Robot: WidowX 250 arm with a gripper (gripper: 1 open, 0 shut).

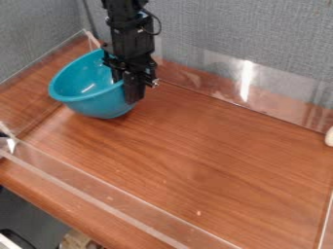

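Observation:
A teal plastic bowl (81, 95) rests at the left rear of the wooden table, slightly tilted. My black gripper (131, 78) comes down from above onto the bowl's right rim, shut on it; the fingertips are partly hidden at the rim.
The wooden tabletop (208, 175) is clear across the middle and right, edged by low transparent walls. A small white object (329, 136) sits at the far right edge. Grey textured panels stand behind.

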